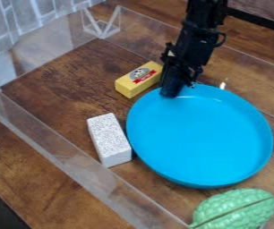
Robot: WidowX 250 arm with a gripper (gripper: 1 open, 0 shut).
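Observation:
The black robot gripper (175, 79) is low at the back rim of a large blue round plate (200, 139), just right of a yellow box (139, 80) with a dark printed label. Its fingers are dark and bunched together, looking shut; whether anything thin is between them cannot be seen. A white speckled block (109, 139) lies left of the plate, and a green ridged object (233, 211) lies at the front right.
A clear low wall runs round the wooden work surface (55, 89). The wood at the left and at the back right is mostly bare. A small white item shows just behind the plate.

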